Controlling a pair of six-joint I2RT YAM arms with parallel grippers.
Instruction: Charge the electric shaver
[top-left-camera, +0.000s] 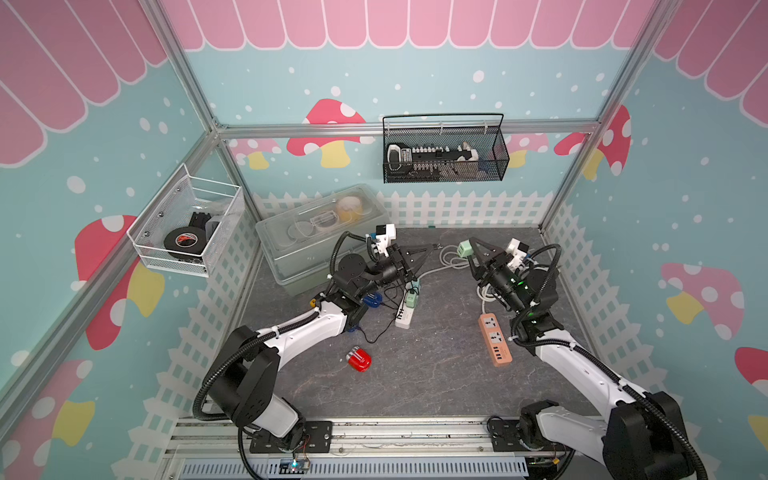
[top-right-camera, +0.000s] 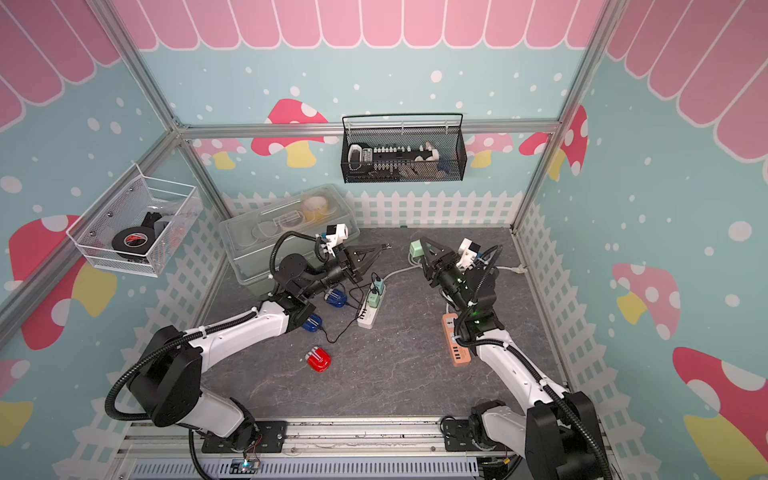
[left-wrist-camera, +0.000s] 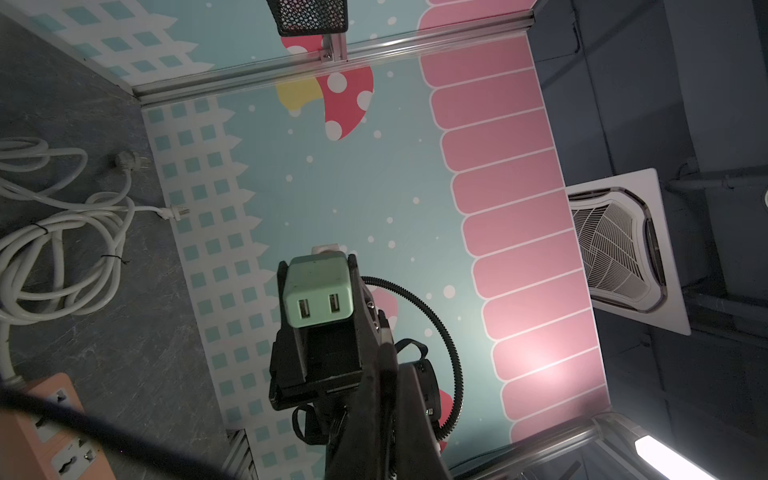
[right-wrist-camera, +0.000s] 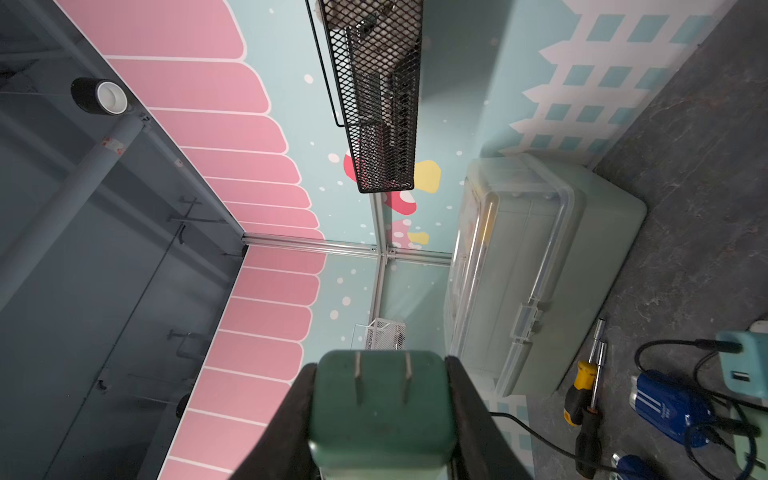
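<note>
My right gripper (top-left-camera: 470, 249) is shut on a pale green charger block (left-wrist-camera: 318, 289) held above the table; two USB ports show on it in the left wrist view and two prongs in the right wrist view. Facing it across a small gap, my left gripper (top-left-camera: 432, 249) is shut, with a small thin tip jutting past its fingers. A black cable (right-wrist-camera: 552, 446) runs up toward it from the blue shavers, so it seems to grip that cable's plug. Two blue shavers (top-right-camera: 336, 297) lie under the left arm. One red shaver (top-left-camera: 358, 359) rests nearer the front.
A white power strip (top-right-camera: 365, 317) carries green chargers (top-right-camera: 374, 299) with cables attached. At right lies an orange power strip (top-left-camera: 495, 340). Behind the left arm stands a lidded clear box (top-left-camera: 320, 240), with screwdrivers (right-wrist-camera: 588, 384) beside it. The front middle of the table is bare.
</note>
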